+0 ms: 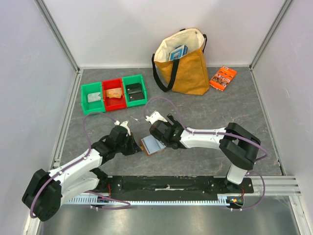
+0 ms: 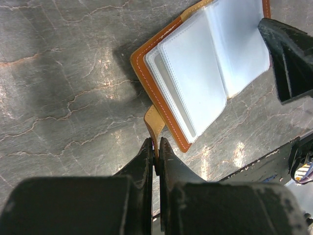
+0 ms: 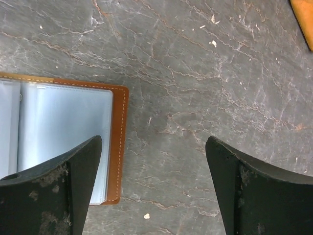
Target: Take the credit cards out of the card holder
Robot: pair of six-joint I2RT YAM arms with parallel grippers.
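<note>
The brown card holder (image 1: pixel 152 145) lies spread open on the table between my arms, its clear and whitish sleeves (image 2: pixel 195 61) facing up. My left gripper is shut on the tan strap tab (image 2: pixel 154 121) at the holder's edge. No loose card shows in any view; whether cards sit in the sleeves I cannot tell. Over the holder's right edge stands my right gripper, fingers wide apart. Its left finger (image 3: pixel 80 166) overlaps the sleeve page in the right wrist view, while bare table lies under the other finger.
Joined green and red trays (image 1: pixel 113 106) hold small items at the back left. A mustard bag (image 1: pixel 193 73) stands at the back, an orange packet (image 1: pixel 223 78) beside it. Grey table on the right is free.
</note>
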